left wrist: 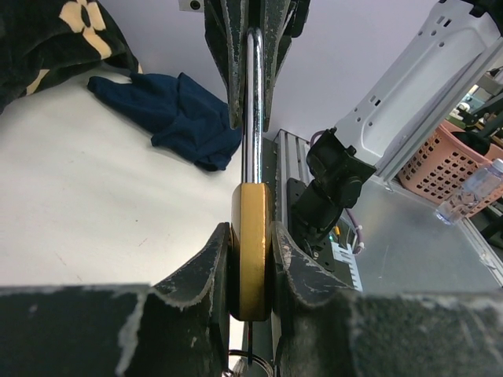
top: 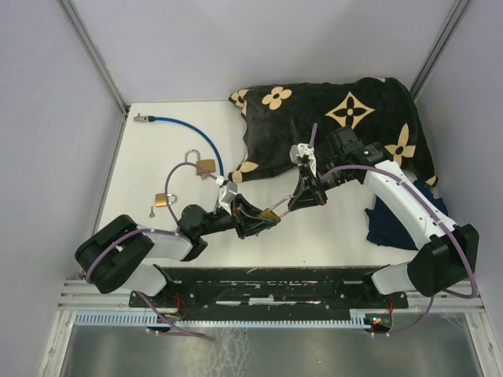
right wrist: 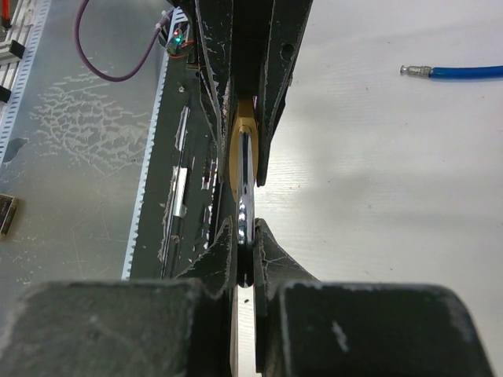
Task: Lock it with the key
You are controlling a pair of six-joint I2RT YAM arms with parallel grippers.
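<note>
My left gripper is shut on the brass body of a padlock [left wrist: 252, 251], held in the air over the front middle of the white board. My right gripper is shut on the same padlock's long steel shackle [right wrist: 244, 181], facing the left one. In the top view, two more padlocks lie at left, one [top: 205, 166] with its shackle upward and a smaller one [top: 161, 200], with what looks like a small key [top: 152, 212] below the latter. Whether the shackle is seated in the body cannot be told.
A blue hose [top: 189, 126] lies at the back left. A dark patterned cloth [top: 275, 133] covers the back right, with a navy cloth [top: 389, 228] on the right. The front middle of the board [top: 236, 255] is clear.
</note>
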